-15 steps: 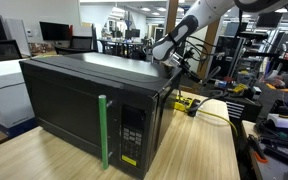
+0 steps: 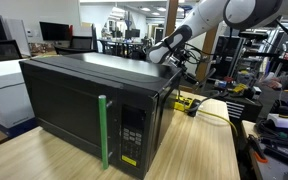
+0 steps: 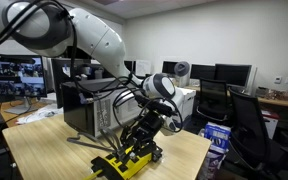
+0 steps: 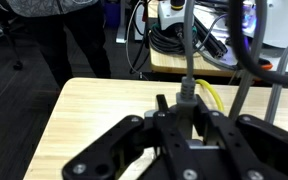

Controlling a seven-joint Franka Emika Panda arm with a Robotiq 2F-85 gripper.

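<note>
My gripper [image 3: 149,128] is over the far part of the wooden table [image 3: 42,133], past the end of a black microwave [image 2: 79,105]. In the wrist view, the gripper has a thin grey rod with a dark lower end [image 4: 187,92] upright between its black fingers; the fingers look closed on it. More grey strands curve up at the right, and I cannot tell whether they belong to the rod. A green strip [image 2: 103,130] runs down the microwave's front, beside its keypad.
A yellow and black object [image 3: 124,165] lies under the gripper, with a yellow cable [image 2: 224,117] trailing from it. Office chairs [image 3: 249,125] stand beyond the table. Bare wood lies in front of the microwave.
</note>
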